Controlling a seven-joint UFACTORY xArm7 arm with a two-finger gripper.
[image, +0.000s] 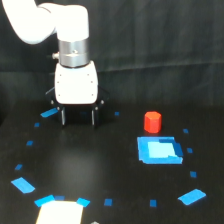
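Observation:
My gripper (78, 114) is at the left of the camera view, pointing down, its two thin dark fingers spread apart with nothing visible between them. A red block (152, 122) stands to the right of it, clearly apart from the fingers. Just in front of the block is a shallow blue tray (143, 149) with a white patch inside. The block appears to be behind the tray's far edge; whether they touch is hard to tell.
Blue tape strips (191, 197) and small blue marks are scattered over the dark table. A pale object (60, 213), cut off by the frame, sits at the bottom left. The table's middle is clear. A dark curtain (160, 50) hangs behind.

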